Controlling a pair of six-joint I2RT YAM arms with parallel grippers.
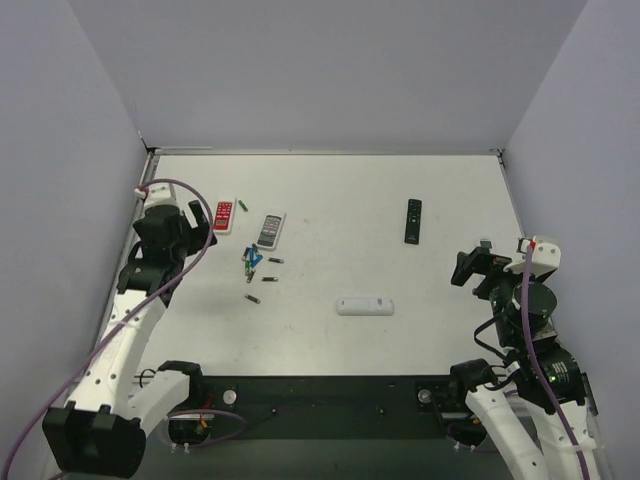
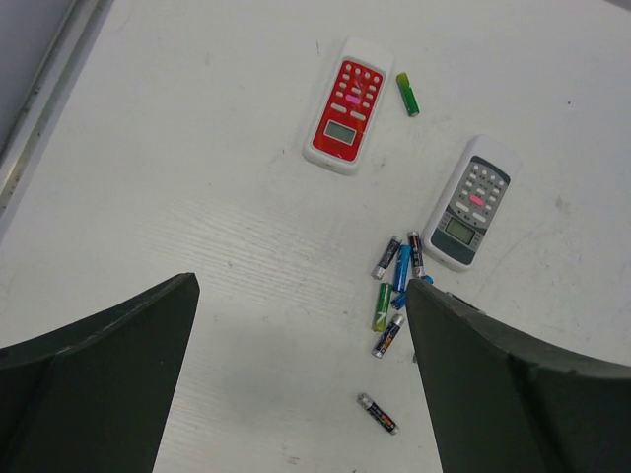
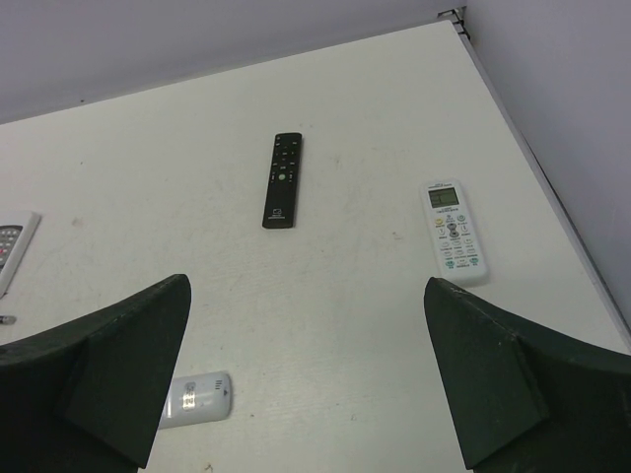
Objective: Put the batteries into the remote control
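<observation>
Several loose batteries (image 1: 252,262) in blue, green and black lie in a cluster left of the middle. A grey-faced remote (image 1: 270,231) and a red-faced remote (image 1: 224,216) lie beyond them, with one green battery (image 2: 407,95) close to the red one. A single black battery lies apart on the near side. My left gripper is open above the table, nothing between its fingers; its right finger covers part of the cluster. My right gripper stands open and empty at the right side. A black remote (image 1: 413,221) lies beyond it.
A long white remote (image 1: 365,306) rests near the table's front middle. Another white remote (image 3: 455,234), with a small screen, lies by the right wall, mostly hidden in the top view. The table's centre and far middle are clear.
</observation>
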